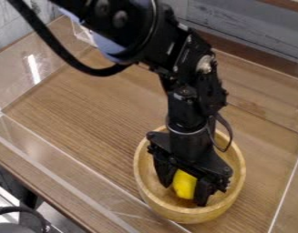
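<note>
My black gripper (188, 182) reaches down from the top of the camera view into a round wooden bowl (191, 211) at the lower right. A yellow object (184, 187) lies in the bowl between the fingers, partly covered by them. Whether the fingers are closed on it is hard to tell.
The wooden table (90, 118) is clear to the left of the bowl. A pale wall and ledge run along the back, and a black cable crosses the upper left. A dark cable lies at the lower left corner.
</note>
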